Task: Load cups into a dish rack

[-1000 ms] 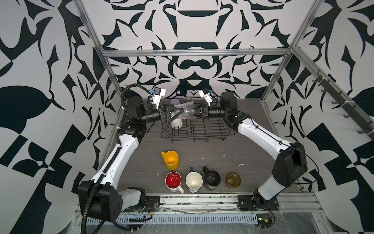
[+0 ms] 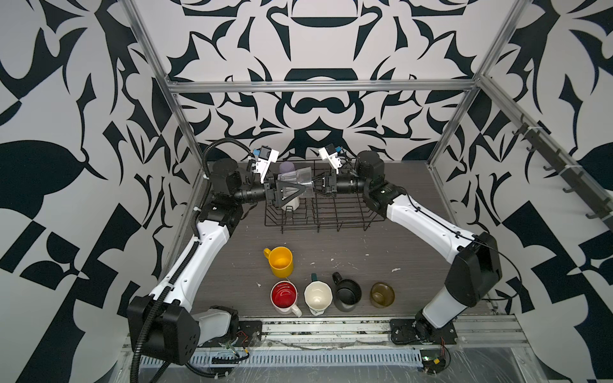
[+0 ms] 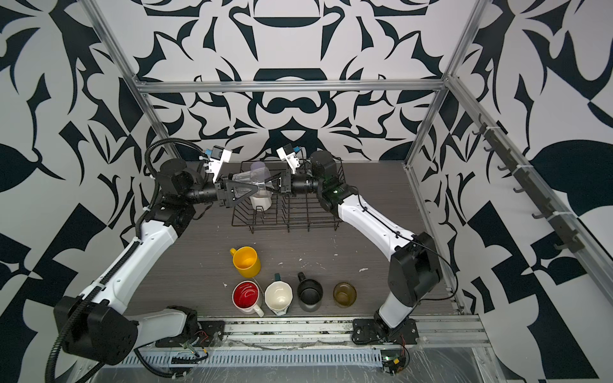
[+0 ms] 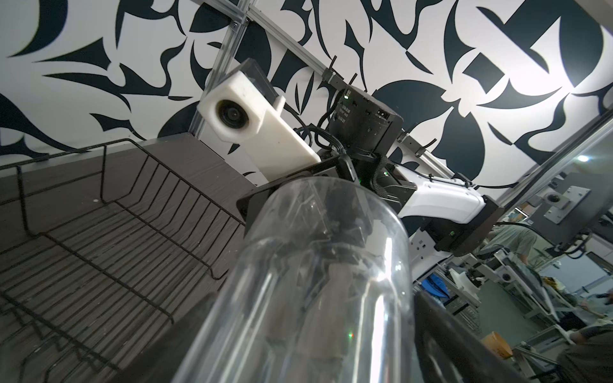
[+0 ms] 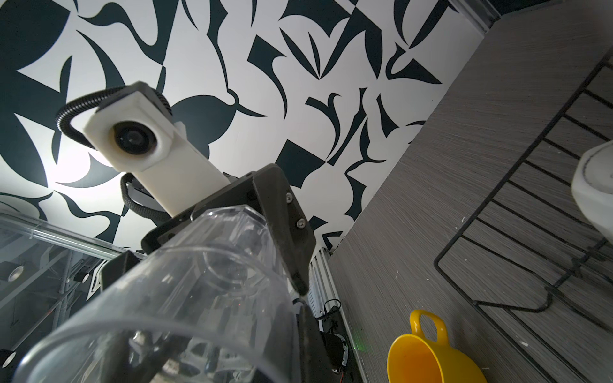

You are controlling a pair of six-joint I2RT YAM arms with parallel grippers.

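Note:
A clear cup (image 2: pixel 297 180) hangs level above the dish rack (image 2: pixel 344 224), between the two grippers. My left gripper (image 2: pixel 295 191) is open, its fingers (image 4: pixel 456 341) standing on either side of the cup's base end. At the opposite end, my right gripper (image 2: pixel 316 183) is shut at the rim and seems to carry the cup by its thin wall, though the contact is hard to make out. In the right wrist view the cup's wide mouth (image 5: pixel 191 328) faces the camera. A white cup (image 3: pixel 260 201) and a purple one (image 3: pixel 258 171) are on the rack's left side.
A yellow mug (image 2: pixel 280 261) stands in front of the rack. Along the front edge are a red-lined mug (image 2: pixel 284 295), a cream mug (image 2: pixel 318 296), a black mug (image 2: pixel 348 293) and a brown glass (image 2: pixel 382 295). The rack's middle and right are empty.
The right gripper and clear cup have shifted left, while the left gripper has edged right. More of the cup now lies between the left fingers. The mugs have not moved.

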